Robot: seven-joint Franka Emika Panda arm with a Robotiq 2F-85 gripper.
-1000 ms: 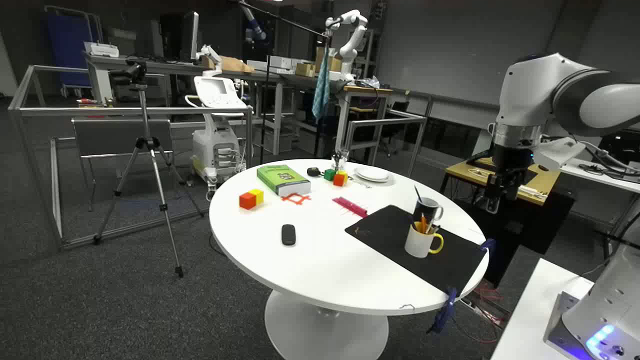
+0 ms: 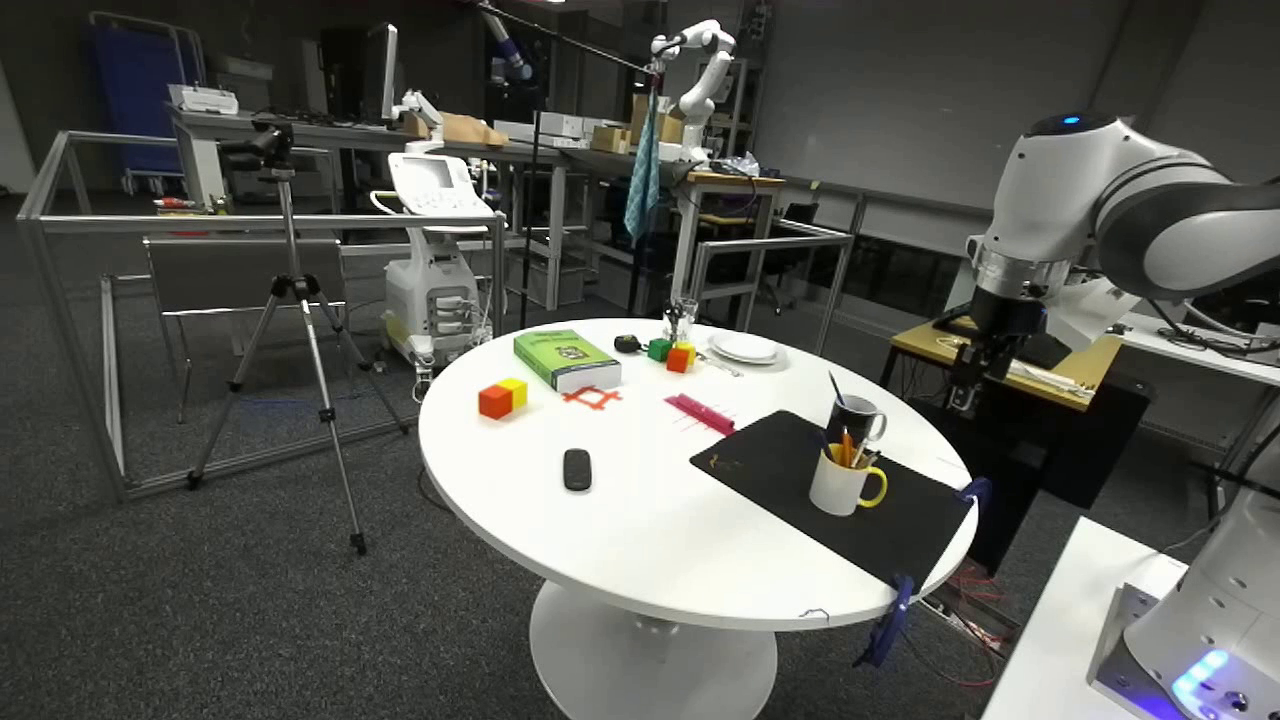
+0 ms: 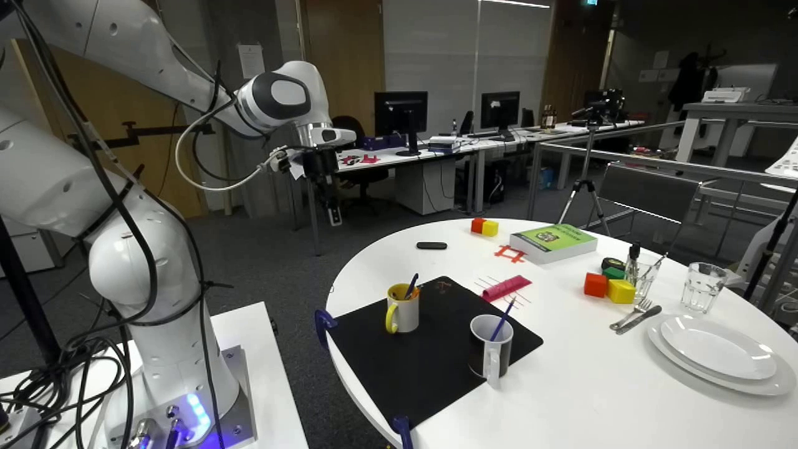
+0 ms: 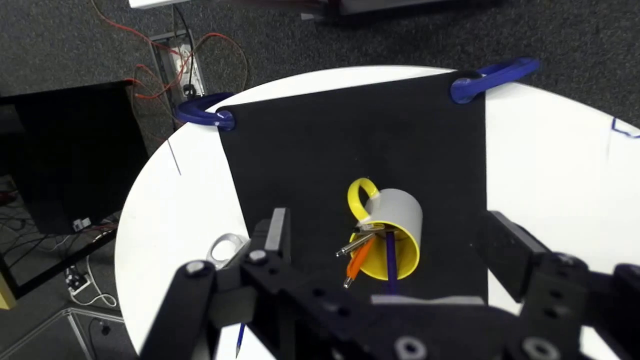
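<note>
My gripper is open, its fingers wide apart with nothing between them. In exterior view 1 the gripper (image 2: 963, 394) hangs in the air above and beyond the right side of the round table. Below it in the wrist view, a white mug (image 4: 400, 207) with a yellow inside and handle appears between the fingers, well beneath them. Pens, one of them orange (image 4: 358, 259), stick out of this mug. It stands upright on a black mat (image 3: 441, 352). A black mug (image 2: 848, 420) with a pencil in it stands nearby, mostly hidden by a finger in the wrist view.
Blue clamps (image 4: 495, 78) hold the mat at the table edge. Elsewhere on the table are a green book (image 2: 564, 354), a black oblong object (image 2: 577, 469), coloured blocks (image 2: 495, 401), a pink piece (image 3: 506, 287), glasses (image 3: 701, 288) and plates (image 3: 718, 348). The table's front left is clear.
In exterior view 1 the gripper has shifted a little to the left, towards the table, and its tilt has changed slightly. The things on the table have not moved.
</note>
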